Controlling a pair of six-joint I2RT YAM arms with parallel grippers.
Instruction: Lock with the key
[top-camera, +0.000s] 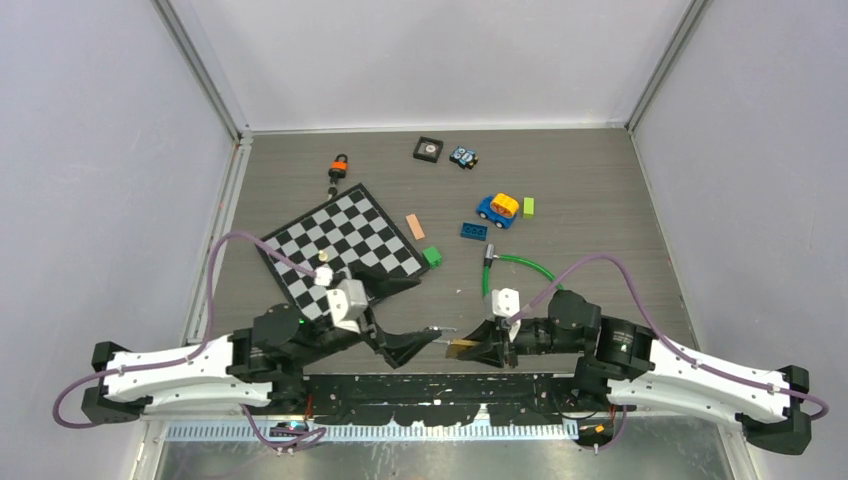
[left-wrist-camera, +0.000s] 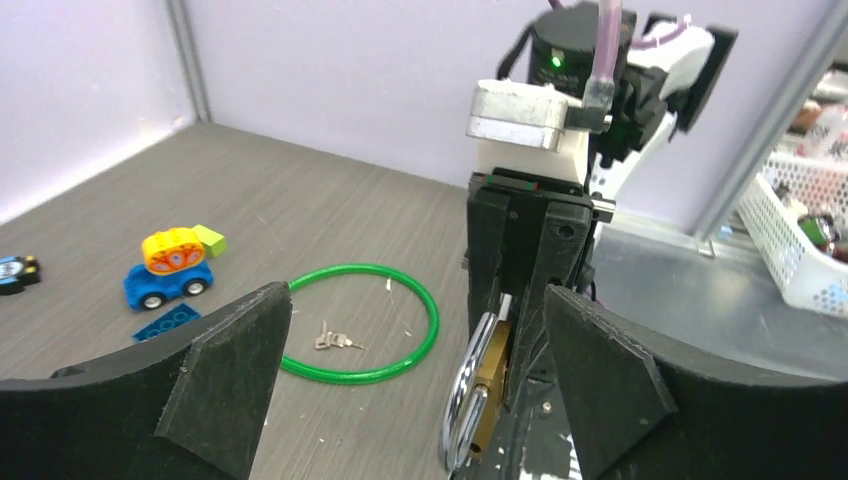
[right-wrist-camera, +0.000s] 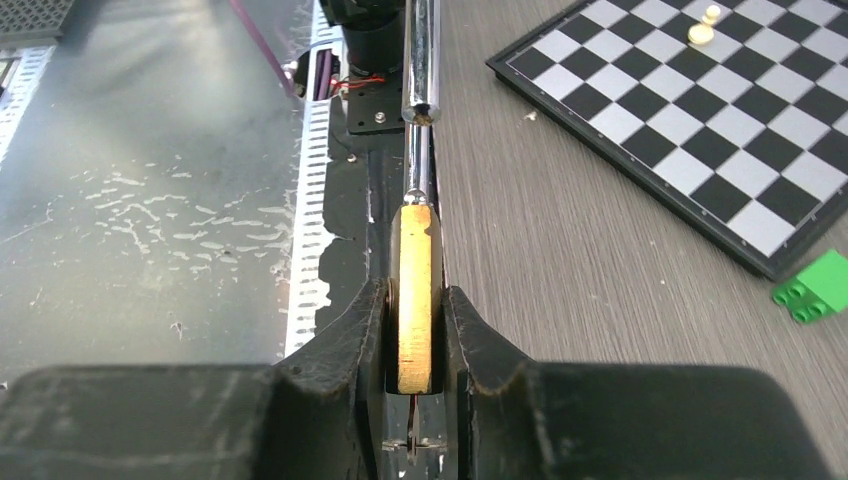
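Observation:
A brass padlock (right-wrist-camera: 414, 300) with a long silver shackle (left-wrist-camera: 462, 390) is held between the fingers of my right gripper (top-camera: 465, 348), in the middle near the front edge, shackle pointing toward the left arm. My left gripper (top-camera: 400, 315) stands open just left of it, its fingers wide apart either side of the padlock in the left wrist view, not touching it as far as shows. Small keys (left-wrist-camera: 335, 340) lie on the table inside a green cable loop (left-wrist-camera: 365, 376).
A chessboard (top-camera: 372, 215) lies at left, with a green brick (top-camera: 432, 256) beside it. A toy car (top-camera: 495, 210), blue brick (top-camera: 474, 231) and other small items sit farther back. The table's right side is mostly clear.

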